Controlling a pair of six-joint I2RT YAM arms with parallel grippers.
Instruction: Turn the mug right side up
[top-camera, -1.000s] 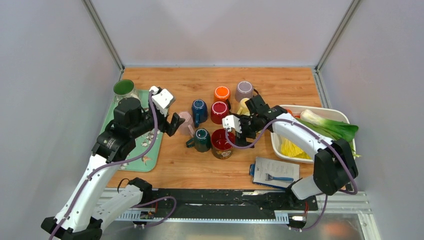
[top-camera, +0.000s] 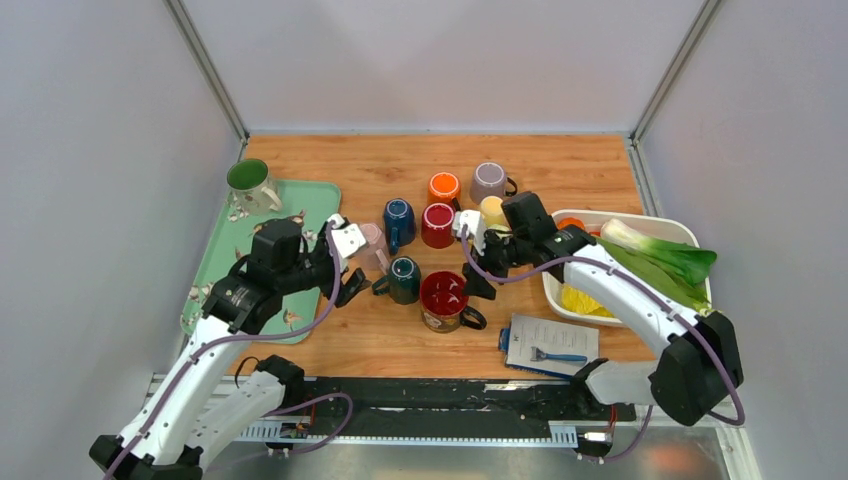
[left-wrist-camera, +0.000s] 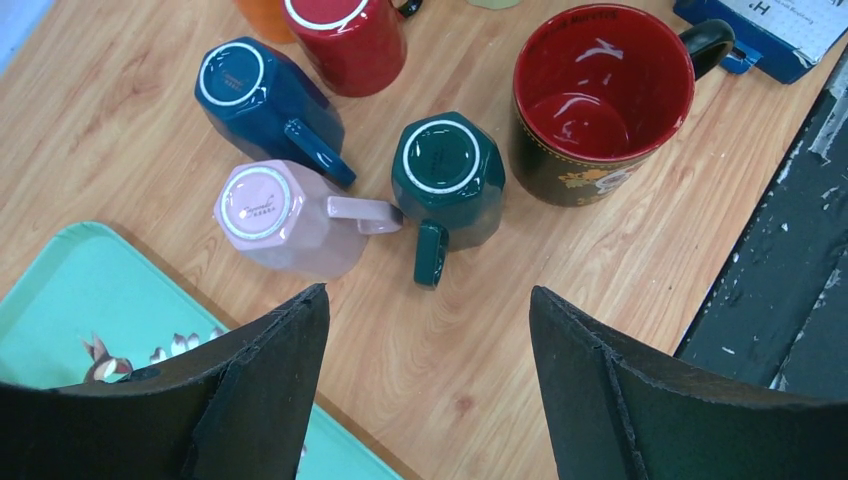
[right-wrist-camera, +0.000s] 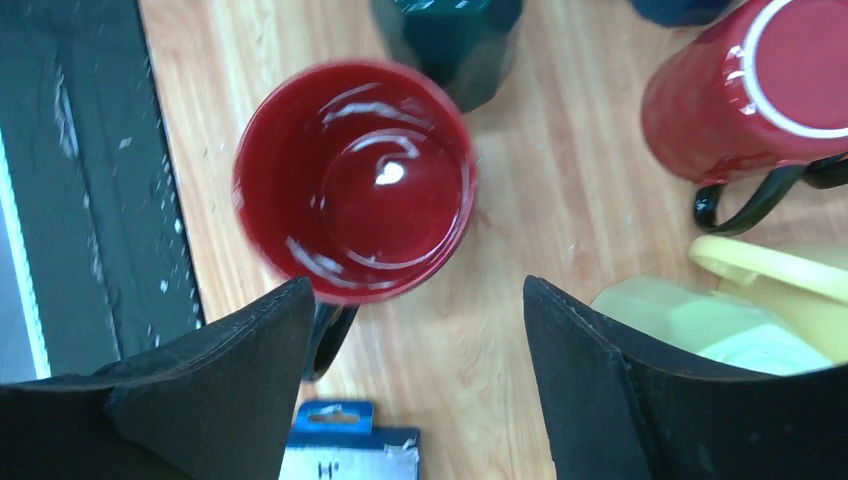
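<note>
A large dark mug with a red inside (top-camera: 445, 290) stands upright, opening up, its black handle (top-camera: 473, 318) toward the front right. Base up to its left is a dark green mug (left-wrist-camera: 447, 185), its handle pointing toward my left gripper. That gripper is open over bare wood, beside the upturned pink mug (left-wrist-camera: 290, 215) and the green one. My right gripper hangs open near the red-inside mug (right-wrist-camera: 385, 185), nothing between its fingers. Blue (top-camera: 399, 225), red (top-camera: 438, 226) and orange (top-camera: 444, 188) mugs are also base up.
At the left, a green tray (top-camera: 322, 200) carries an upright mug with a green inside (top-camera: 250, 180). A white bin of vegetables (top-camera: 690, 235) stands right, behind a clipboard (top-camera: 530, 340). Yellow (top-camera: 493, 210) and purple (top-camera: 489, 180) mugs are at the back. Front-centre wood is clear.
My right gripper has drawn back a little from the red-inside mug. My left gripper has moved toward the front. The red-inside mug sits slightly nearer the front than a second ago.
</note>
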